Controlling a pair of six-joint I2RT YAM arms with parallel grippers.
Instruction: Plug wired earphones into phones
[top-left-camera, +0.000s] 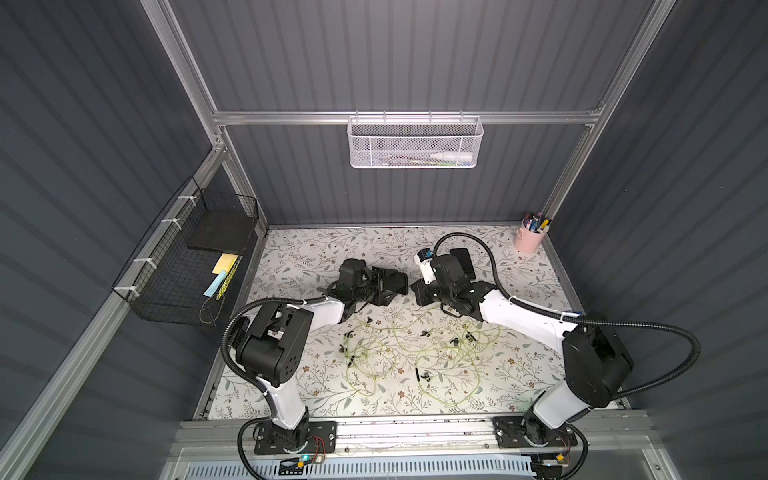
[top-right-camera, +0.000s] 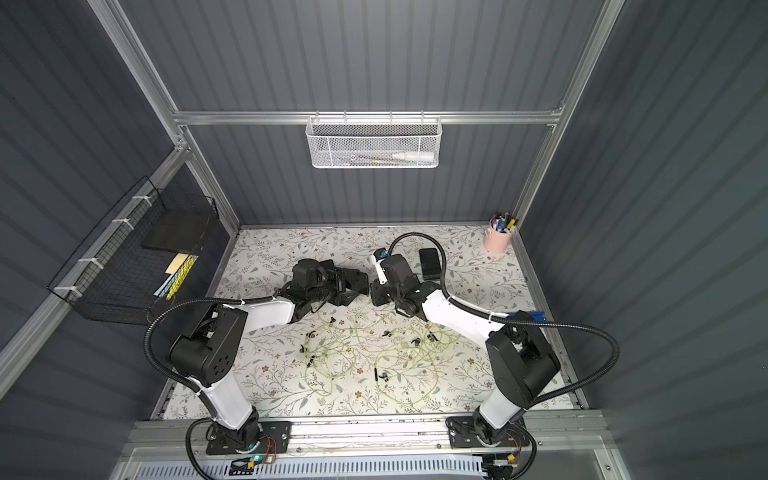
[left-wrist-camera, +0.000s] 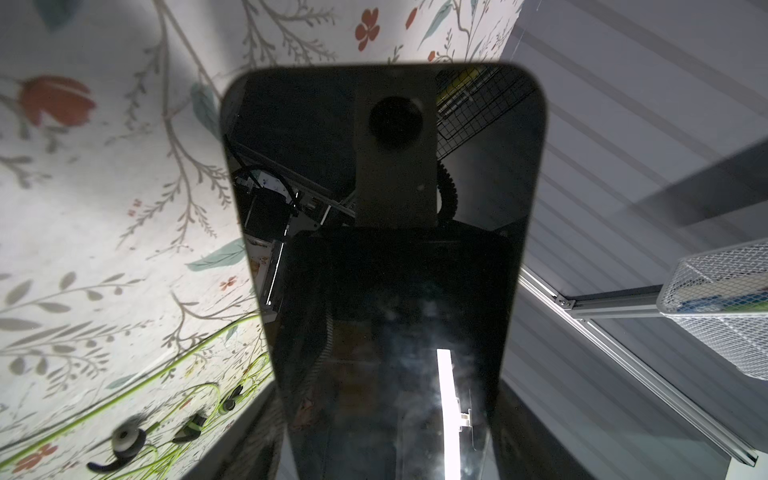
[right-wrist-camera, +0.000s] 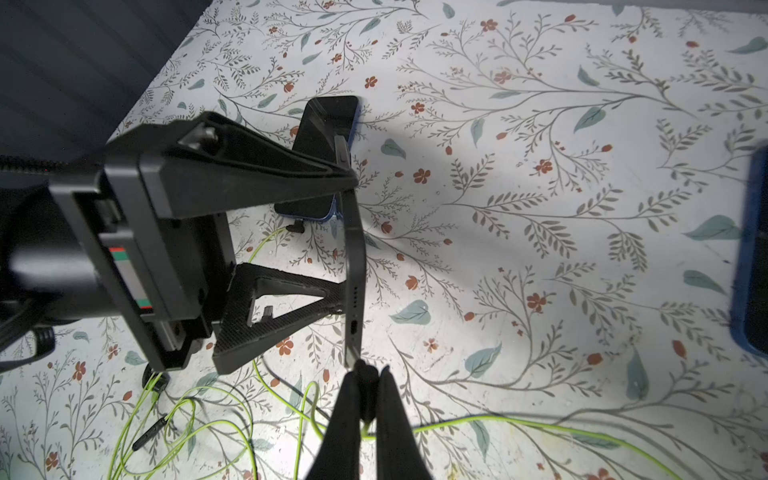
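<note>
In the left wrist view a dark, glossy phone (left-wrist-camera: 400, 304) fills the middle, and my left gripper is shut on it by its two long sides. The right wrist view shows this held phone (right-wrist-camera: 354, 264) edge-on, raised off the table, with small openings along the edge facing that camera. My right gripper is shut on a small black earphone plug (right-wrist-camera: 366, 374) just below the phone's lower corner in that view. Whether plug and phone touch, I cannot tell. A green cord (right-wrist-camera: 480, 418) runs near the right fingertips.
A second phone (right-wrist-camera: 324, 152) lies flat, a black plug (right-wrist-camera: 296, 226) with green cord at its end. Another phone (right-wrist-camera: 753, 264) shows at the right edge. Tangled green earphones (top-left-camera: 368, 360) cover the front table. A pink pen cup (top-left-camera: 528, 238) stands back right.
</note>
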